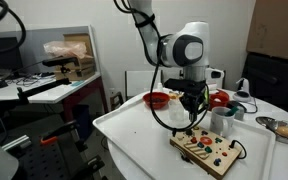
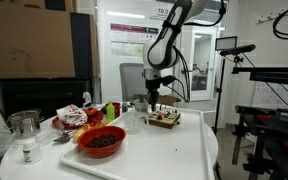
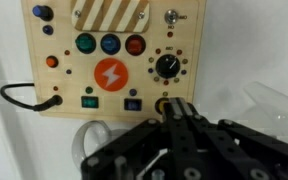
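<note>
A wooden board with buttons, switches and a knob (image 3: 126,65) lies flat on the white table, its red lightning button (image 3: 111,73) at the centre. My gripper is shut, and its fingertips reach over the board's edge in the wrist view, close to a small yellow-rimmed black button (image 3: 161,105). Nothing shows between the fingers. In exterior view 1 the gripper (image 1: 192,120) points down at the board's back left edge (image 1: 206,150). Whether the tips touch the board I cannot tell.
A clear plastic cup (image 3: 276,108) stands beside the gripper, and a white mug (image 1: 221,121) is behind the board. Farther off are a red bowl (image 2: 102,141) and a metal pot (image 1: 283,130). The table's front left (image 1: 134,145) is clear.
</note>
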